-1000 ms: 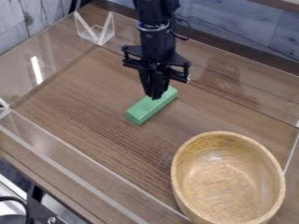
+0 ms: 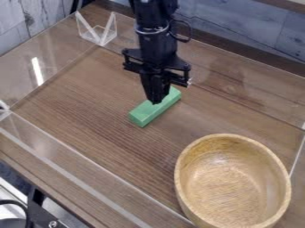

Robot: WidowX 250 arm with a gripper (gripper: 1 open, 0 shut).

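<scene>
The black gripper (image 2: 155, 89) hangs pointing down over a green rectangular block (image 2: 154, 109), which lies diagonally on the wooden table (image 2: 84, 125) near the middle. The fingertips are just above or at the block's upper part; whether they touch it or how far apart they stand, I cannot tell from this view.
A large beige round bowl (image 2: 231, 178) sits at the front right. Clear plastic pieces stand at the back left and left edge. The left and middle of the table are otherwise free. A dark cable shows at the bottom left corner.
The arm has shifted slightly down and toward the left over the past second. The green block looks unmoved.
</scene>
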